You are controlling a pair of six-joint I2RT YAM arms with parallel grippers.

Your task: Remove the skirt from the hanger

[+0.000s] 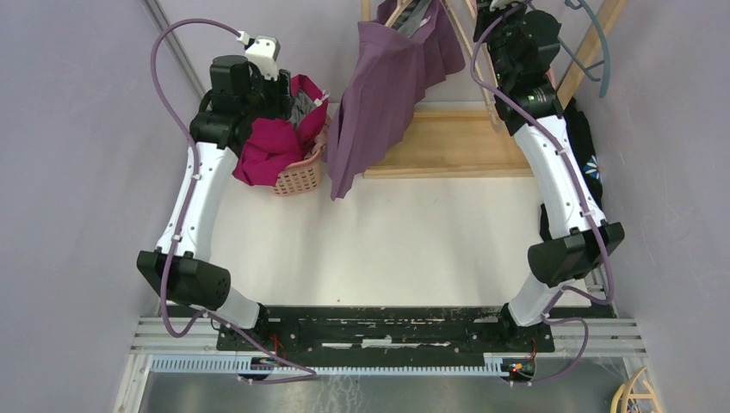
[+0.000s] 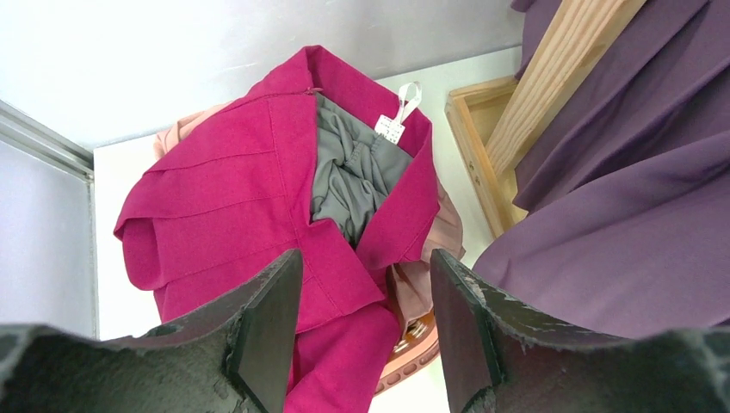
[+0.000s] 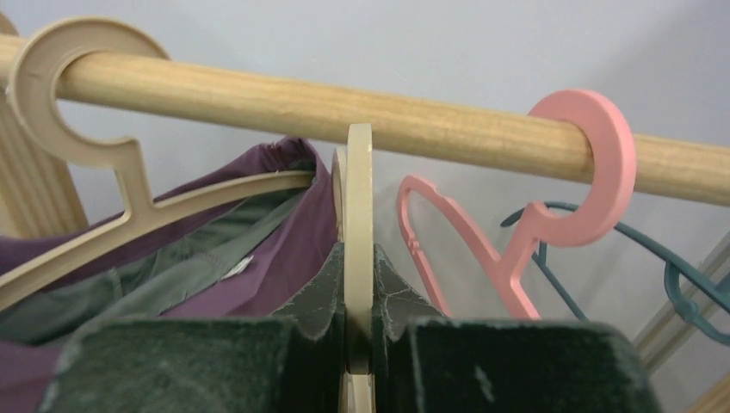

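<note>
A magenta skirt (image 2: pixel 232 202) with a grey lining lies heaped over the pink basket (image 1: pixel 298 178). Above it my left gripper is partly open, and nothing shows between its fingertips. A purple skirt (image 1: pixel 387 90) hangs from a beige hanger (image 3: pixel 129 219) on the wooden rod (image 3: pixel 258 96), seen at the left of the right wrist view. At the rod, my right gripper is shut on another beige hanger (image 3: pixel 360 181), seen edge-on in front of the rod. Whether its hook goes over the rod is hard to tell.
A pink hanger (image 3: pixel 603 155) is hooked on the rod to the right, with a blue-grey hanger (image 3: pixel 680 267) beyond it. The rack's wooden base (image 1: pixel 465 142) stands at the back. A black garment (image 1: pixel 578 146) lies at the right. The middle of the white table (image 1: pixel 387 249) is bare.
</note>
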